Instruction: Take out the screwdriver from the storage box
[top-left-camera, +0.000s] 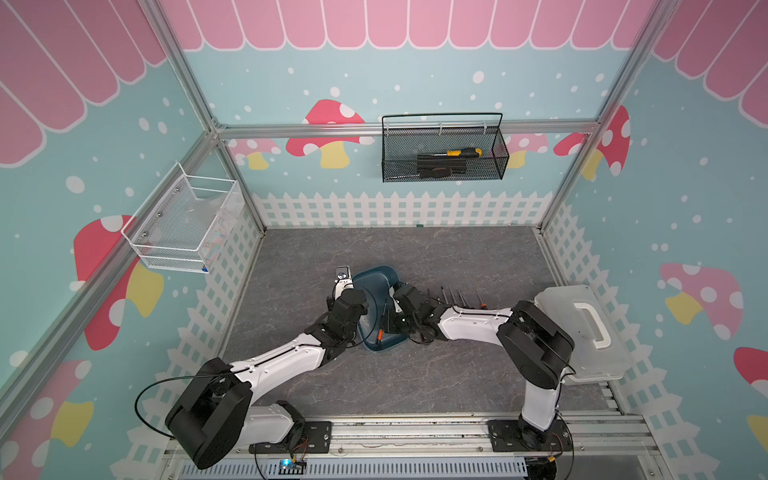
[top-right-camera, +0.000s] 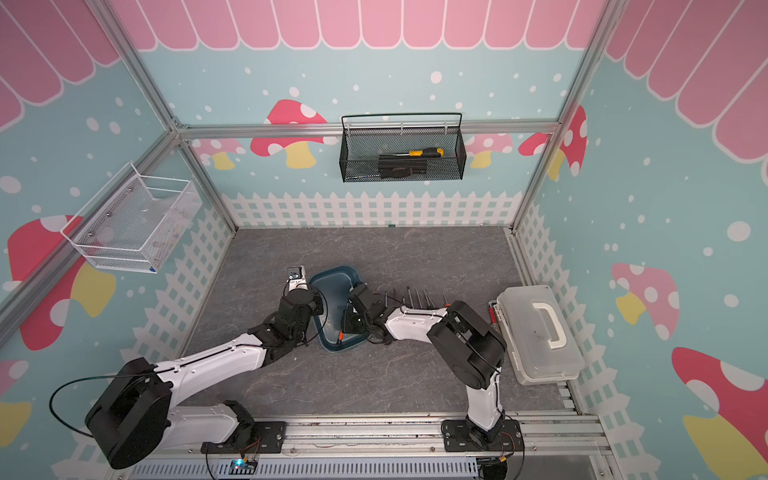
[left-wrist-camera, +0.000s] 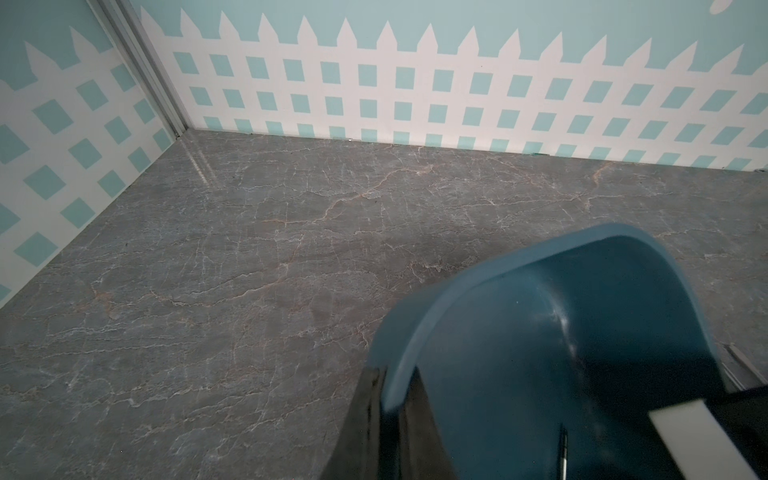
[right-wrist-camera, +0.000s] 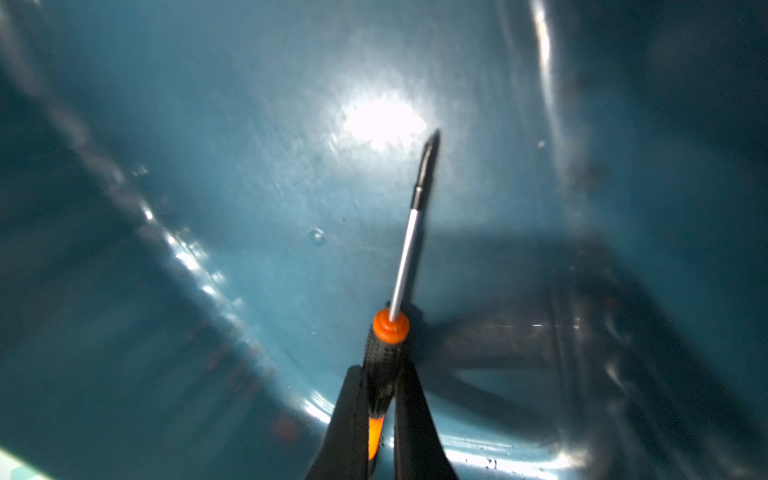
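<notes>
The blue storage box stands on the table between both arms. Its left rim is pinched by my left gripper, which is shut on it. Inside, the screwdriver has a black grip with orange bands and a thin metal shaft pointing up the right wrist view. My right gripper is shut on the black grip, a finger on each side. The tip lies over the box floor; whether it touches the floor I cannot tell. In the top right view the orange handle end shows near the box's front.
Several tools lie in a row right of the box, partly behind the right arm. A clear case with a white handle sits at the far right. The back of the table is clear.
</notes>
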